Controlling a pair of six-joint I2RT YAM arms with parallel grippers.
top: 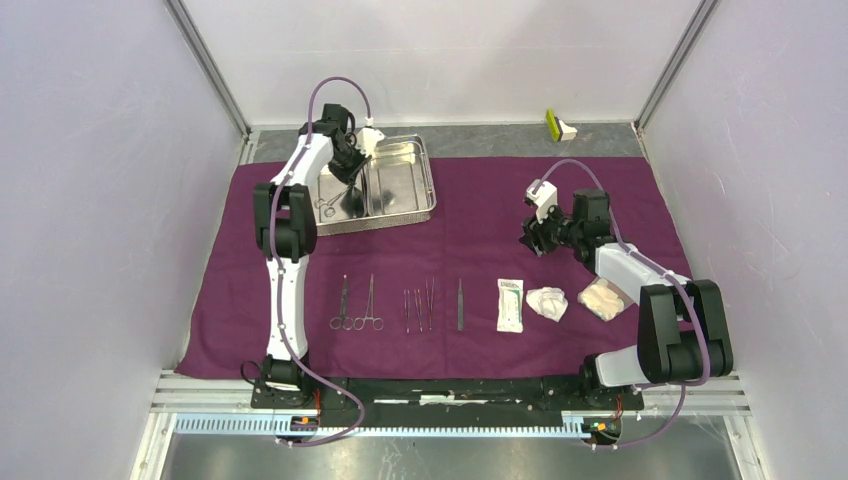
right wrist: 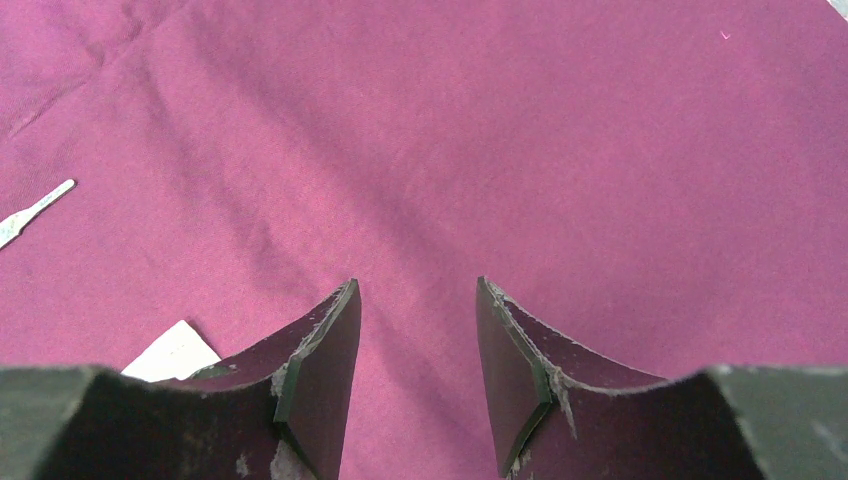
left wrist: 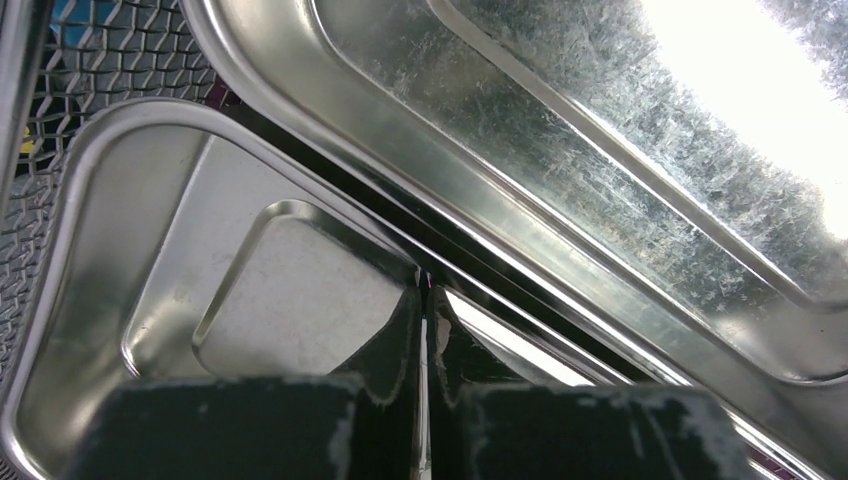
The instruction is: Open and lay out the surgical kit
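A steel kit tray with two compartments stands at the back left, scissor-like instruments in its left one. My left gripper is down at the rim between the compartments, shut, with a thin metal strip behind its fingertips; whether it grips that is unclear. My right gripper hangs over bare cloth, open, nothing between its fingers. Along the front lie two scissors, several slim instruments, a scalpel handle, a white packet, crumpled gauze and a pale pad.
The purple cloth is clear between the tray and the right arm, and at the far left. A green and white object lies on the grey back edge. Walls bound both sides.
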